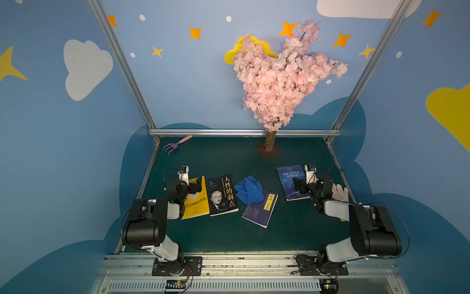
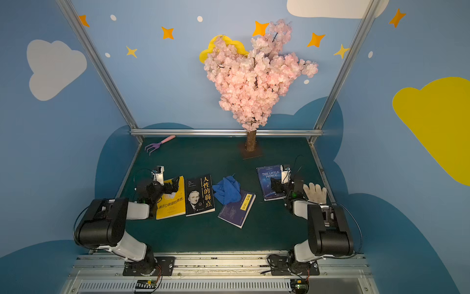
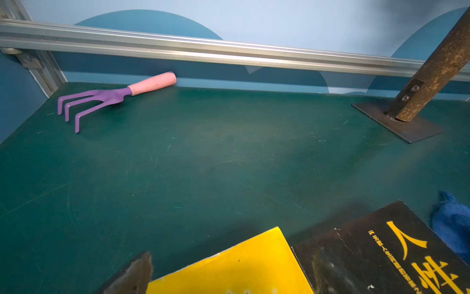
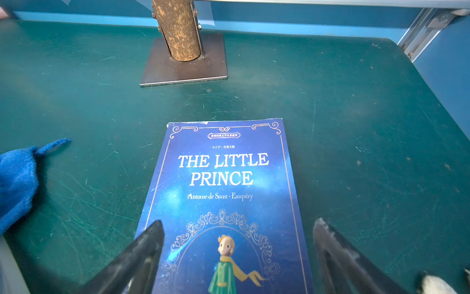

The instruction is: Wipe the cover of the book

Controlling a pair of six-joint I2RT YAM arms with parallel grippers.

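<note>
A crumpled blue cloth [image 1: 248, 189] lies partly over the top of a dark purple book [image 1: 257, 211] near the middle of the table. To its left are a black book [image 1: 221, 196] and a yellow book [image 1: 194, 206]; on the right lies the blue Little Prince book [image 4: 222, 183]. My left gripper hovers above the yellow book, open, with nothing between its fingers. Over the Little Prince book my right gripper is also open and empty, its fingertips apart on either side of the cover.
A pink blossom tree stands on a flat metal base [image 4: 146, 78] at the back. In the back left corner is a purple hand fork [image 3: 110, 96]. A white glove lies right of the right arm. The table front and back middle are bare.
</note>
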